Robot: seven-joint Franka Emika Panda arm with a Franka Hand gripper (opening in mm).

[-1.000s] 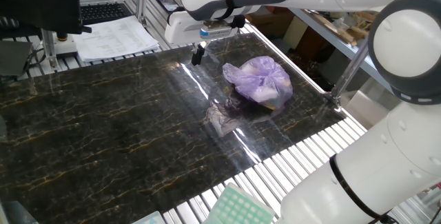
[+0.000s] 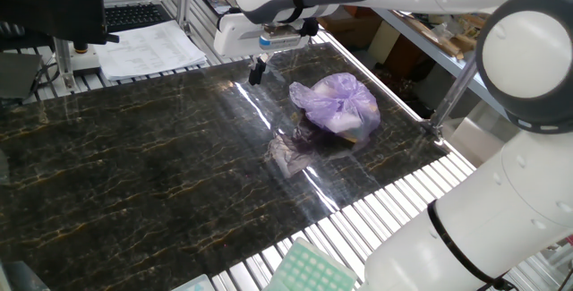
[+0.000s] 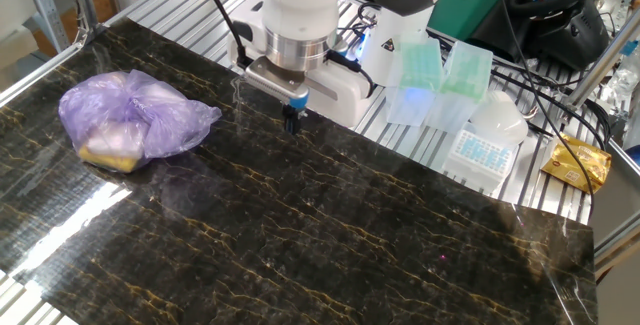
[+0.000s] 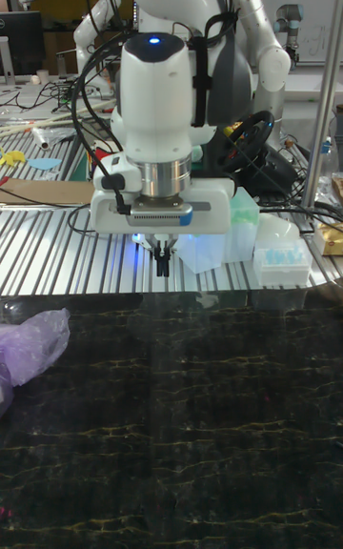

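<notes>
A knotted purple translucent plastic bag [image 2: 338,107] rests on the dark marbled tabletop [image 2: 134,175], with pale and yellowish contents showing through. It sits at the left in the second exterior view, where the bag [image 3: 130,120] shows a yellow item low inside. Only its edge, a piece of purple bag [image 4: 35,346], enters the third view. My gripper [image 4: 162,262] points down above the table, off to the side of the bag and clear of it. Its black fingers stand together, shut, and nothing shows between them.
Pipette-tip boxes [image 3: 480,160] and a gold packet [image 3: 577,163] stand on the slatted metal beside the tabletop. Papers [image 2: 150,51] and a keyboard [image 2: 134,15] lie beyond another edge. Most of the marbled surface is bare, with glare and the bag's reflection on it.
</notes>
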